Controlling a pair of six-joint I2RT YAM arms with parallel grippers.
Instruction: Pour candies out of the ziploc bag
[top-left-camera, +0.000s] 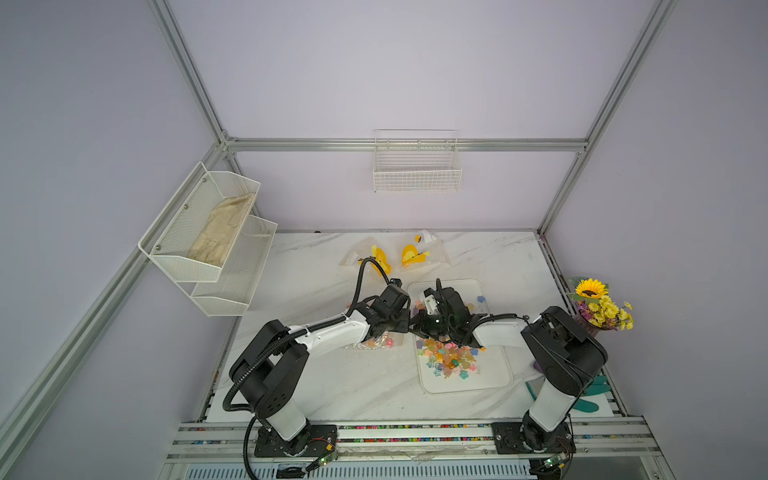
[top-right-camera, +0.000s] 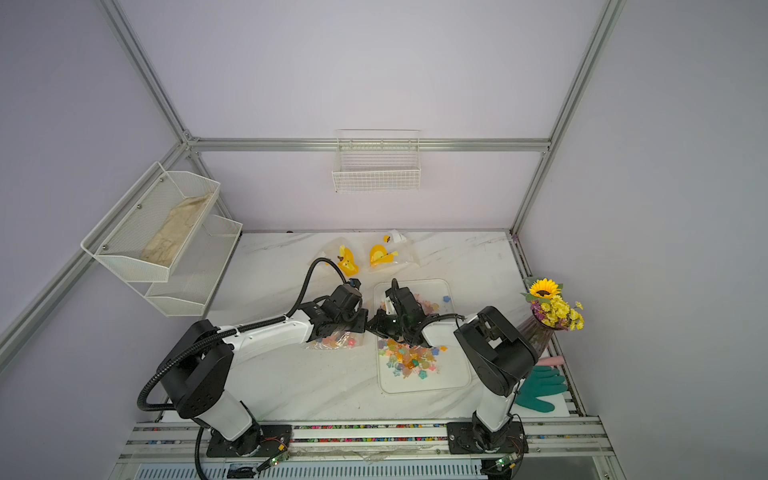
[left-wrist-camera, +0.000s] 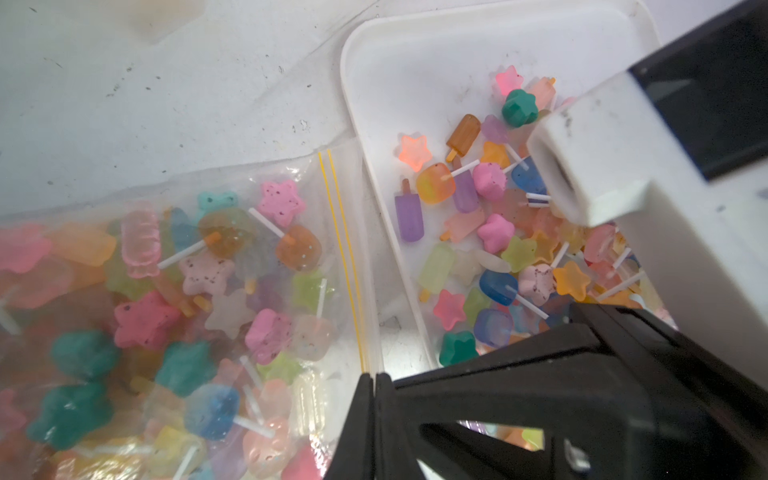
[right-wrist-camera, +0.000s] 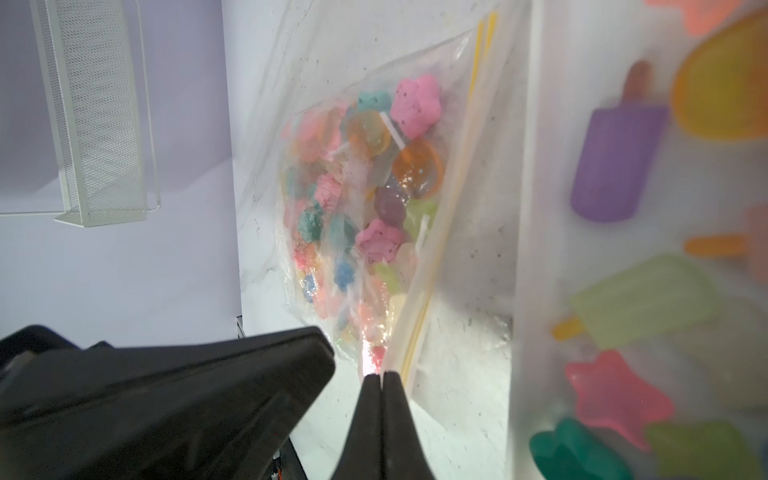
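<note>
A clear ziploc bag (left-wrist-camera: 160, 336) full of colourful star, ball and lolly-shaped candies lies flat, its yellow zip edge along the right side. A white tray (left-wrist-camera: 424, 72) right of it holds loose candies. My left gripper is shut at the bag's zip edge; whether film is between its fingertips is hard to tell. My right gripper is also shut, at the same zip edge, with nothing clear between its fingers. In both top views the two wrists meet over the bag and the tray's left edge.
Two clear bags with yellow items (top-left-camera: 412, 256) lie at the back. Wire baskets (top-left-camera: 416, 160) hang on the walls. A flower vase (top-left-camera: 596, 316) and teal glove (top-right-camera: 540, 392) sit at the right. The table's front left is clear.
</note>
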